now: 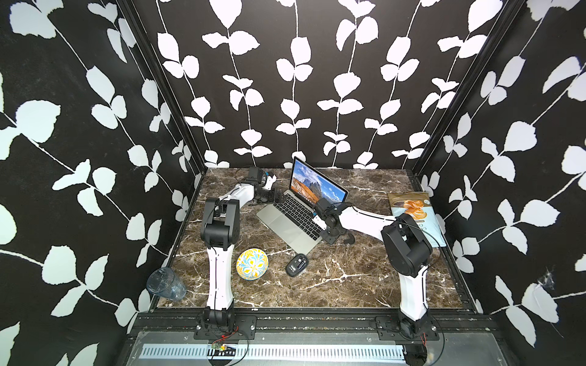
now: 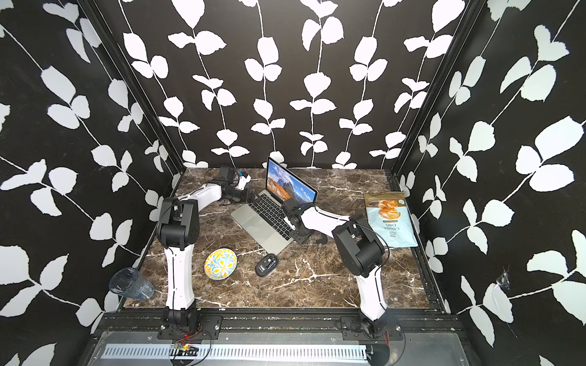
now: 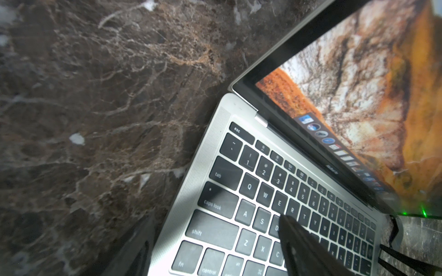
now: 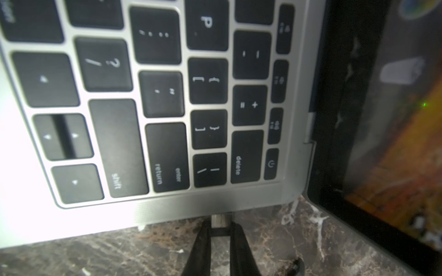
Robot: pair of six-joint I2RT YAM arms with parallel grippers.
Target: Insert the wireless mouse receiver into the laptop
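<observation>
The laptop lies opened on the marble table, turned at an angle, its screen lit. In the right wrist view a small receiver, with a metal plug and black end, is pinched between the fingertips of my right gripper. Its metal end meets the laptop's right side edge; how deep it sits in a port cannot be told. At the laptop's left side my left gripper is open, blurred fingers apart over the keyboard's left edge, with nothing held. The black mouse rests in front of the laptop.
A patterned bowl stands left of the mouse, and a clear glass at the front left corner. A chips bag lies on the right. Bare marble spreads across the front right.
</observation>
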